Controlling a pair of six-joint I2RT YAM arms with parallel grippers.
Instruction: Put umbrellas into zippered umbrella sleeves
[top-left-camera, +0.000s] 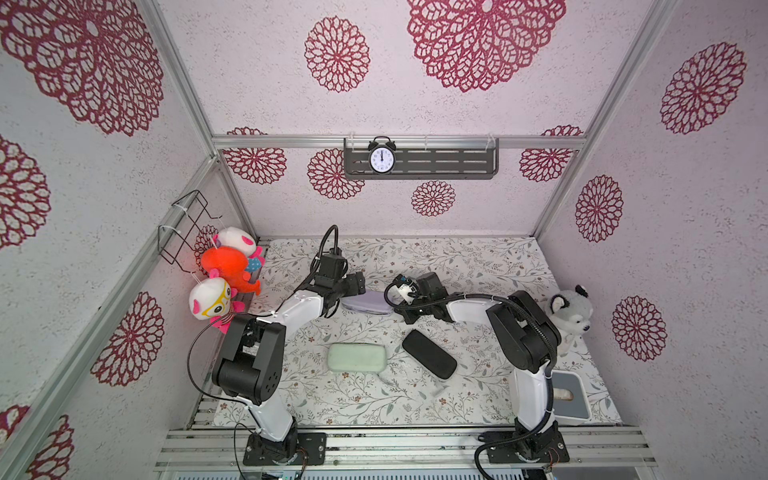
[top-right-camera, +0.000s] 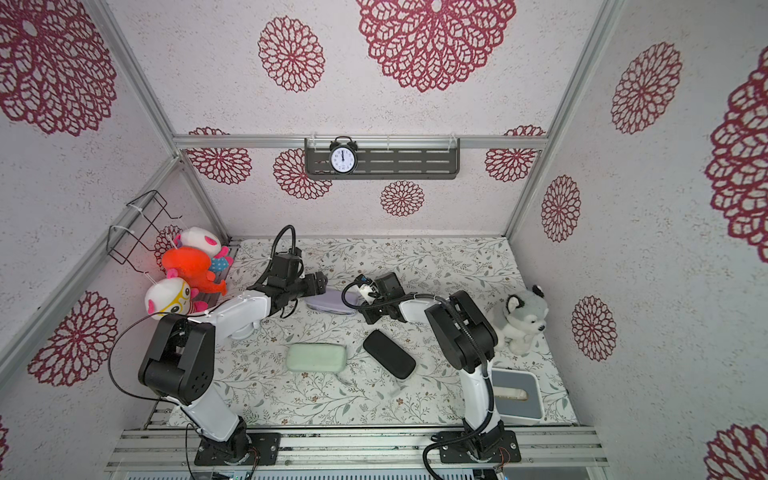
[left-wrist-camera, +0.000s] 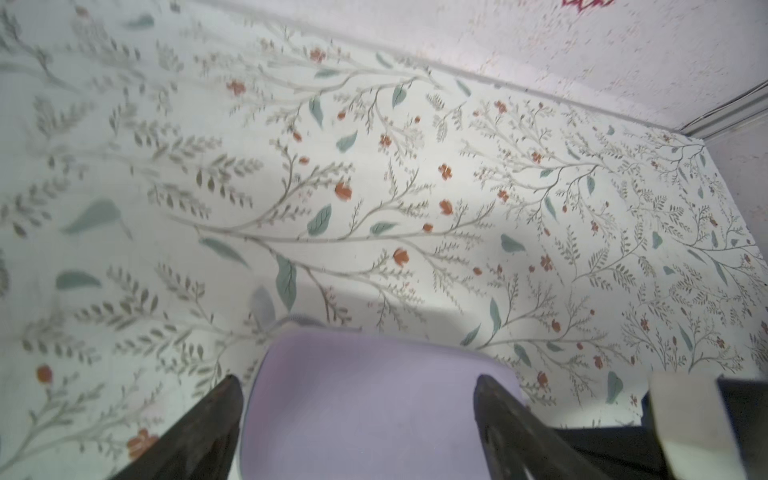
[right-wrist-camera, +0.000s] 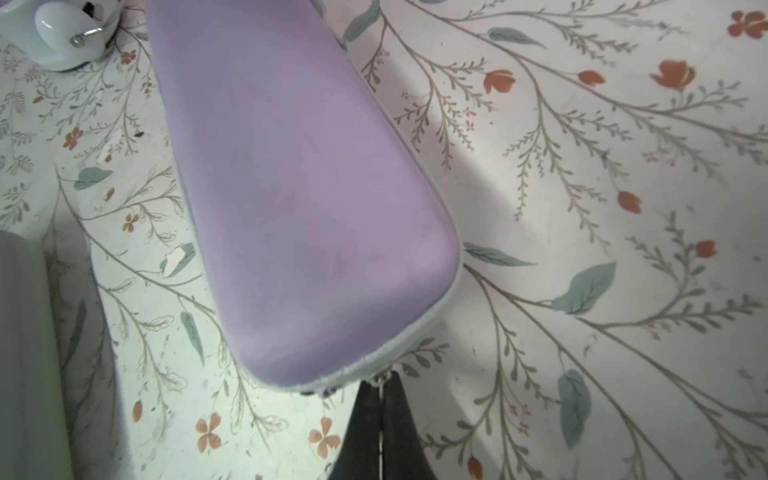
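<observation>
The lavender zippered case (top-left-camera: 366, 301) lies in the middle of the table between my grippers. My left gripper is open above its left part, fingers apart over the lavender top. My right gripper is shut at the case's rounded end, its tips at the pale zipper edge; whether they pinch anything thin there is hard to tell. A mint green case (top-left-camera: 357, 357) and a black case (top-left-camera: 429, 353) lie nearer the front.
Plush toys (top-left-camera: 226, 268) crowd the left side, a husky plush (top-left-camera: 569, 316) stands on the right, and a grey tray (top-left-camera: 574, 388) is at the front right. The back of the table is clear.
</observation>
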